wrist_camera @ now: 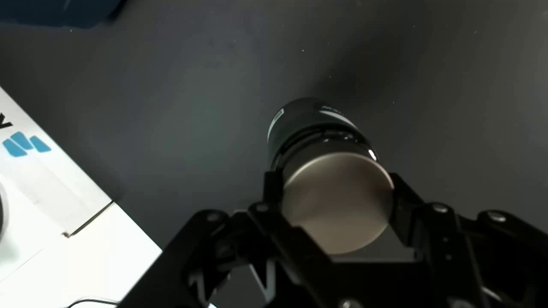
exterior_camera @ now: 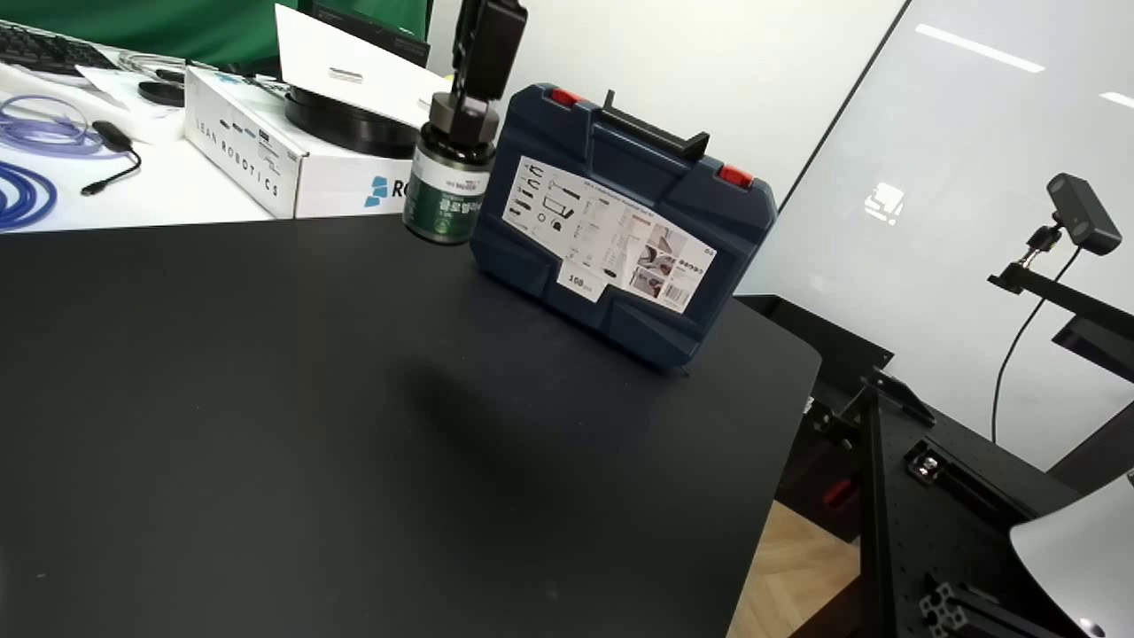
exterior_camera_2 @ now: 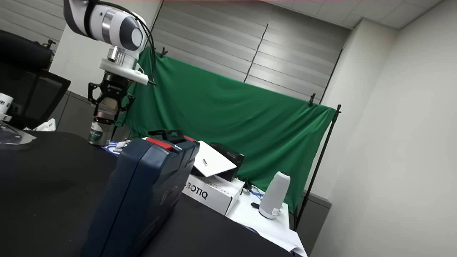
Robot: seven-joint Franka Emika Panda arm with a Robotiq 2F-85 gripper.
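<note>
A green-and-white labelled bottle (exterior_camera: pixel 446 197) with a dark cap is held upright by my gripper (exterior_camera: pixel 464 112). In the wrist view the bottle's round cap (wrist_camera: pixel 339 202) fills the gap, with a finger (wrist_camera: pixel 273 192) pressed against either side, so the gripper is shut on it. The second exterior view has the bottle (exterior_camera_2: pixel 100 133) hanging under the gripper (exterior_camera_2: pixel 107 112) at the far left. The bottle seems to be above the black table (exterior_camera: pixel 266 425), its shadow lying apart from it; the exact height is hard to judge.
A navy tool case (exterior_camera: pixel 627 223) with red latches stands on the table just right of the bottle. Behind the table edge is a white Robotiq box (exterior_camera: pixel 250 149) with a black round object and a white sheet on top. The table's left and front are clear.
</note>
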